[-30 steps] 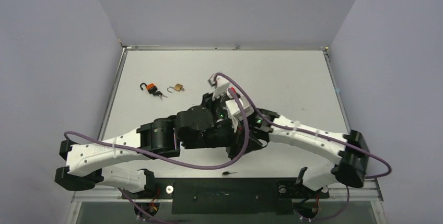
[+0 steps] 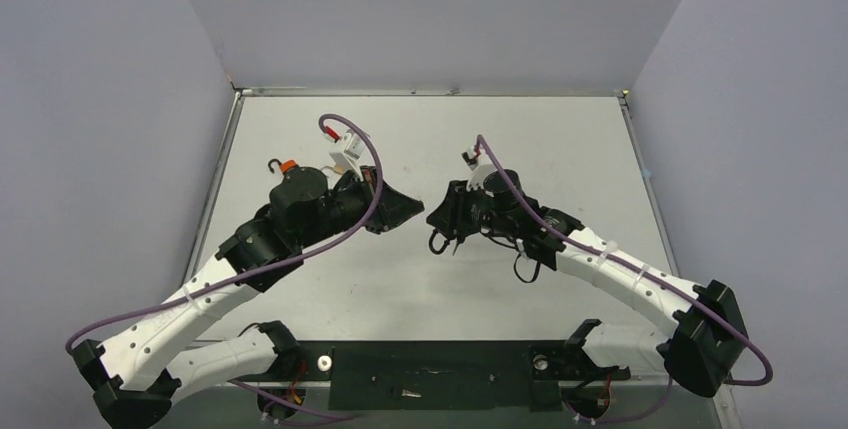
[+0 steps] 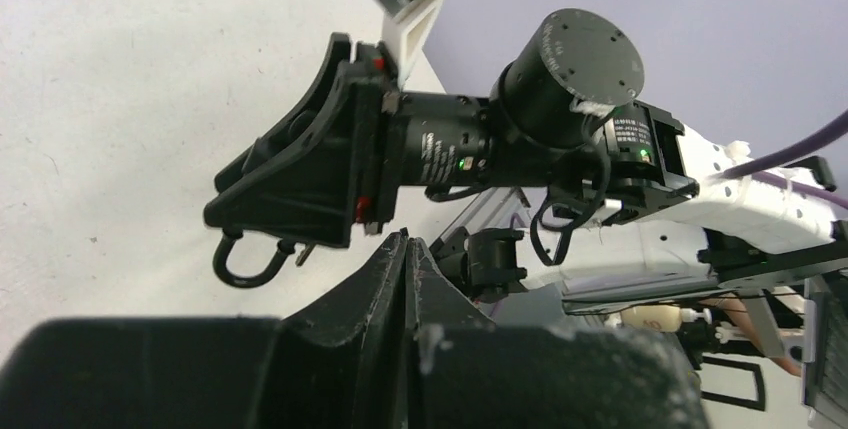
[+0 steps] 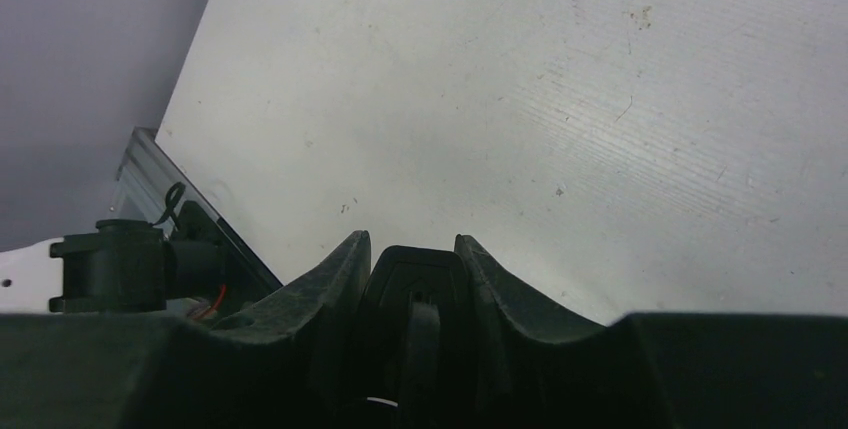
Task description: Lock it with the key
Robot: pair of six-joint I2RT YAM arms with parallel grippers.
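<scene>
My right gripper [image 2: 430,224] is shut on a dark object in the middle of the table. A black shackle [image 3: 243,277] hangs out from its fingers, like that of a padlock, with a thin metal piece [image 3: 306,255] beside it; I cannot tell whether this is a key. Between the right fingers, a black body [image 4: 415,284] shows in the right wrist view. Facing it, a small gap away, is my left gripper. Its fingertips look close together, nothing showing between them. Over the table's left, an orange and black padlock [image 2: 289,166] is partly hidden by the left arm.
A thin shackle on something small and brass-coloured shows behind the left arm. The white table [image 2: 560,159] is clear at the back right. Grey walls [image 2: 740,99] close in both sides, and a black strip [image 2: 430,374] runs along the front.
Both grippers were crossed in the middle; now they are apart, facing each other. The left has drawn back left, the right moved right. The small dark object near the front edge is gone from there.
</scene>
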